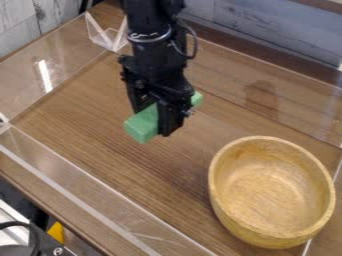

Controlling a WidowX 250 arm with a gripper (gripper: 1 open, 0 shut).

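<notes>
My black gripper (158, 108) hangs over the middle-left of the wooden board, shut on a bright green object (142, 124) that points down and toward the lower left. The gripper's fingers partly hide the green object. A round yellow bowl (267, 229) sits at the lower right, apart from the gripper and the object.
A wooden surface (80, 150) with clear room at left and centre surrounds the arm. A dark wall or edge runs along the back. Clear plastic pieces lie at the left edge and top left. Black cables and a yellow item show at the bottom left corner.
</notes>
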